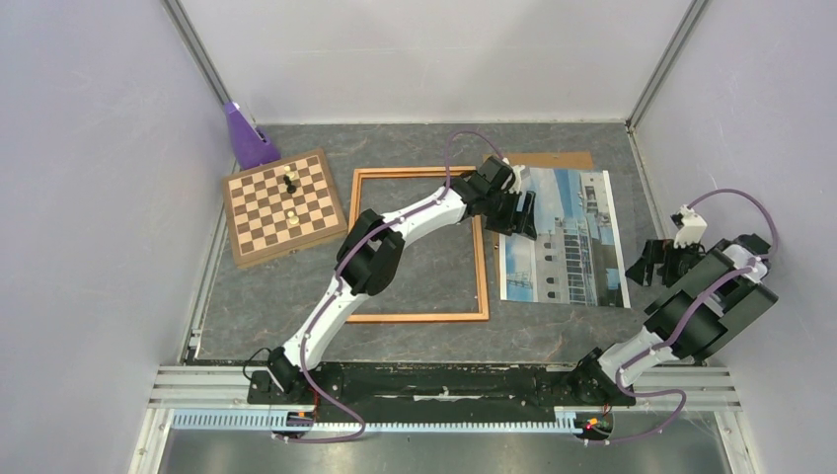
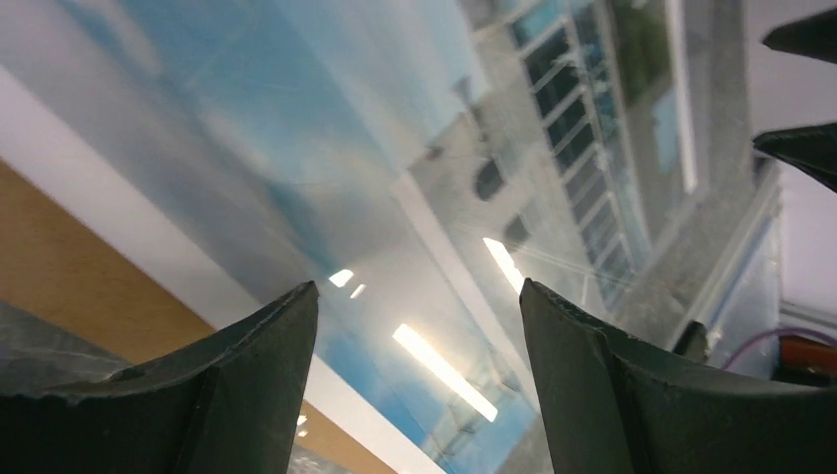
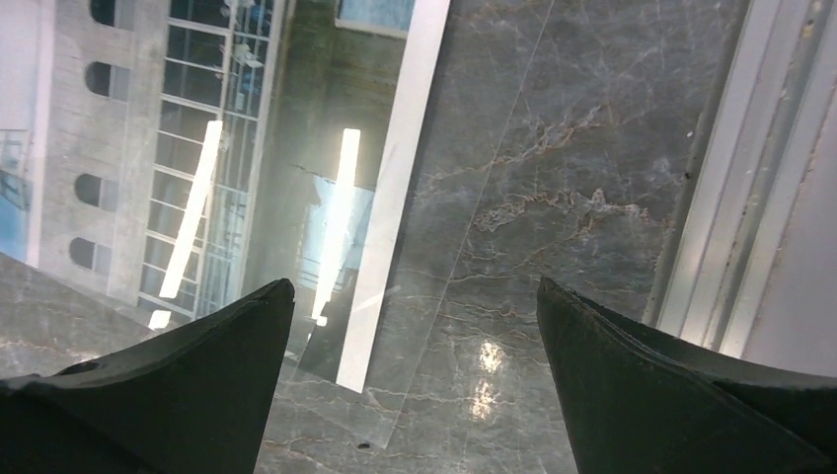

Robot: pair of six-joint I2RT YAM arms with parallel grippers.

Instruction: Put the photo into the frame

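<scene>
The photo (image 1: 572, 247) of buildings and sky, with a clear sheet, lies flat on the right of the table, partly over a brown board (image 1: 553, 159). The empty wooden frame (image 1: 415, 317) lies to its left. My left gripper (image 1: 518, 215) is open over the photo's upper-left part; in the left wrist view the photo (image 2: 375, 197) fills the space beyond its fingers. My right gripper (image 1: 646, 265) is open just right of the photo's right edge; the right wrist view shows that white edge (image 3: 385, 227) and bare table between the fingers.
A chessboard (image 1: 271, 227) with several pieces and a purple object (image 1: 249, 138) are at the left. The right wall and metal rail (image 3: 721, 197) stand close beside my right arm. Bare table lies below the photo.
</scene>
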